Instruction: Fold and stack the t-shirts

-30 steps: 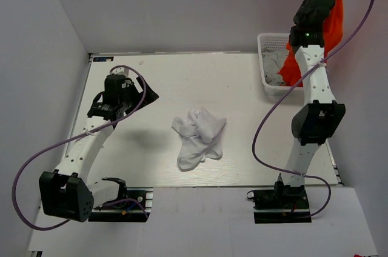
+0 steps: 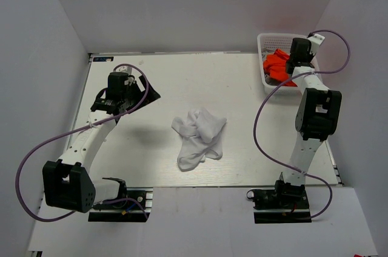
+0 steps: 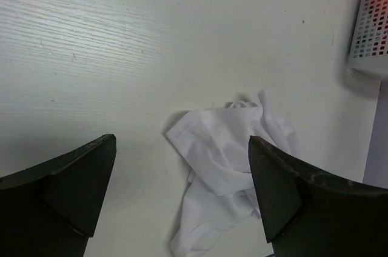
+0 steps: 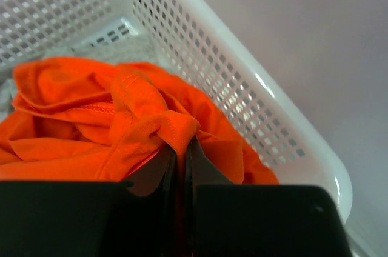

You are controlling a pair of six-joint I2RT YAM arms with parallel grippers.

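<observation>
An orange shirt [image 4: 79, 123] lies bunched in the white basket [image 2: 264, 81] at the table's back right. My right gripper is down inside the basket, shut on a pinched fold of that shirt. Under the orange cloth, some grey cloth [image 4: 130, 50] shows on the basket floor. A white shirt [image 2: 200, 137] rests crumpled on the middle of the table. Over the table's left part, my left gripper [image 2: 149, 94] stands open and empty; its dark fingers [image 3: 79, 184] are wide apart in the left wrist view, with the white shirt lying below and beyond them.
Around the white shirt the table [image 2: 182, 75] is bare, at the back and on both sides. The basket's perforated wall [image 4: 200, 69] rises close to the right gripper. Purple cables [image 2: 257, 130] loop over both arms.
My right gripper has come down from above the basket, and the orange shirt that hung from it now lies heaped inside. The left arm shifted slightly; the white shirt has stayed put.
</observation>
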